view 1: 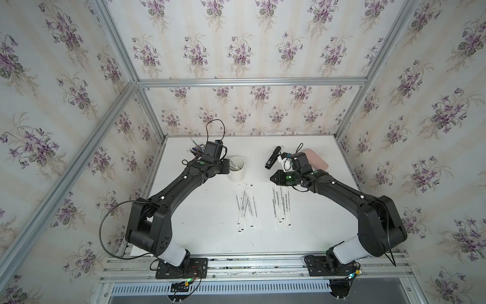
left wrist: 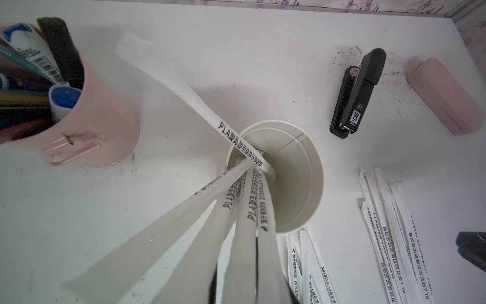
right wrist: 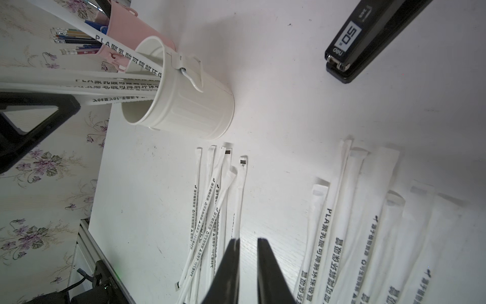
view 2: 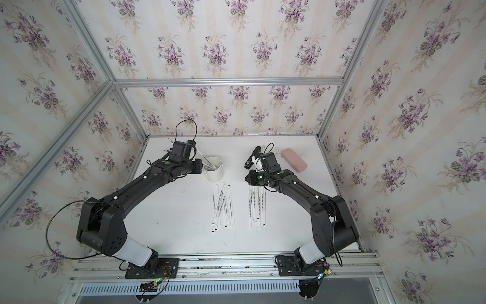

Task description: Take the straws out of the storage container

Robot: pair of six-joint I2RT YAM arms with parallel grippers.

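A white storage container (left wrist: 298,202) holds several paper-wrapped straws (left wrist: 202,106), which lean out over its rim. My left gripper (view 1: 225,171) is directly at the straws' upper ends above the container; in the left wrist view its fingertips are mostly hidden behind the straws, so its grip cannot be told. My right gripper hovers over the table to the right of the container, shut with nothing visible between its fingers. Two groups of wrapped straws lie flat on the table in front, a left group (right wrist: 202,223) and a right group (right wrist: 364,228).
A pink pen cup (left wrist: 106,136) stands left of the container. A black stapler (left wrist: 359,96) lies to the right rear, with a pink case (left wrist: 445,96) beyond it. The table's front corners are clear.
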